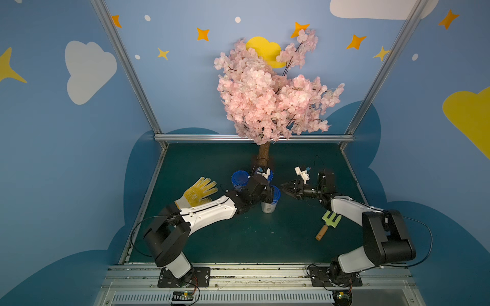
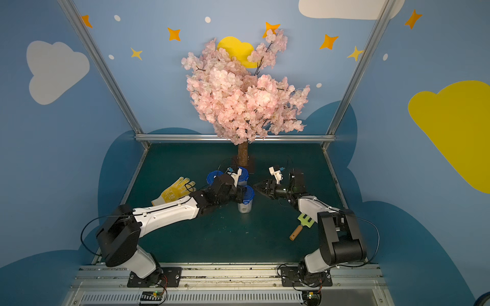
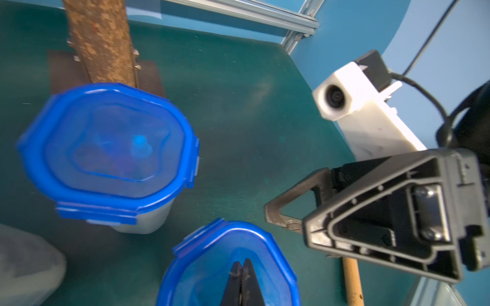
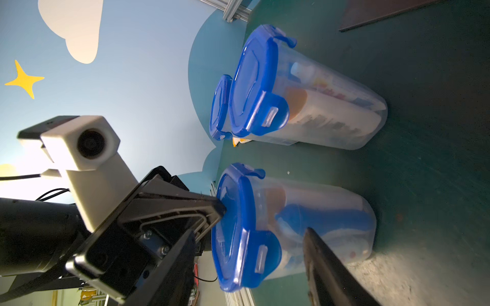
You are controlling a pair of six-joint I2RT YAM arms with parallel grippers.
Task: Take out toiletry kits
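Observation:
Three clear containers with blue lids hold toiletries. The front one stands upright with a blue bottle showing inside. Behind it is a second container near the tree, and the third container is to the left, partly behind my left arm. Over the front container's blue lid my left gripper is shut, nothing showing between its tips; whether they touch the lid I cannot tell. My right gripper faces the front container from the right, fingers apart and empty.
A yellow glove lies at the left. Below my right forearm rests a green fork with a wooden handle. The tree trunk rises behind the containers. Front floor is clear.

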